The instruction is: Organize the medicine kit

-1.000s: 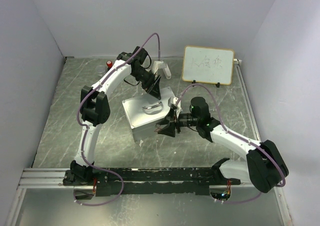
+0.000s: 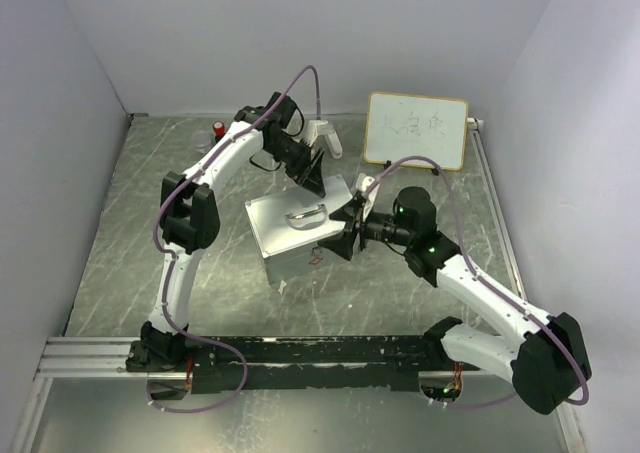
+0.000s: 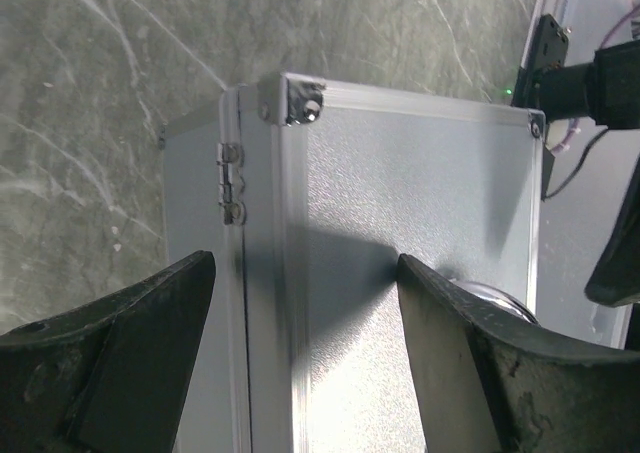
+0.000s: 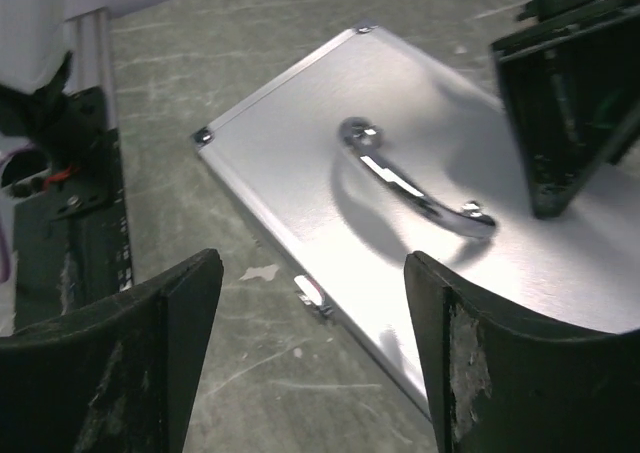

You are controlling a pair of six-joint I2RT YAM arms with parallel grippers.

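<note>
The silver medicine case (image 2: 270, 223) stands on the table with its lid down and a curved handle (image 2: 307, 216) on top. In the left wrist view, a hinge (image 3: 231, 183) shows on its side. My left gripper is open at the far hinge edge, one finger (image 3: 160, 313) outside the case and the other over the lid; contact cannot be told. My right gripper is open at the front edge, above a small latch (image 4: 313, 293), nothing held between its fingers. No medicine is visible inside the closed case.
A red-capped bottle (image 2: 219, 130) and a white item (image 2: 331, 141) stand at the back. A framed whiteboard (image 2: 416, 130) leans at the back right. Bare marble table lies left and in front of the case. Both grippers are close together over it.
My right gripper has moved up and back, from the case's front edge to above its right front corner. The left arm and the case look almost unchanged.
</note>
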